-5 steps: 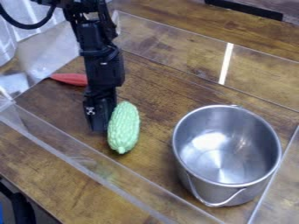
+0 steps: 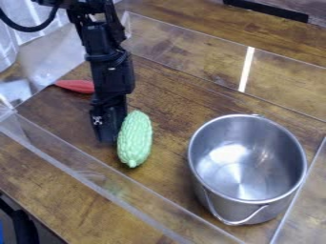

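My black gripper (image 2: 107,128) points down at the wooden table, low at the left side of a pale green, ridged vegetable (image 2: 135,139) that lies lengthwise toward the camera. Its fingertips are dark and partly hidden, so I cannot tell whether they are open or shut, or whether they touch the vegetable. A shiny steel pot (image 2: 247,168) with a wire handle stands to the right.
A red pepper-like object (image 2: 74,86) lies behind the arm at the left. Clear plastic walls border the work area at the left, front and right. The wooden surface (image 2: 192,86) behind the pot is clear.
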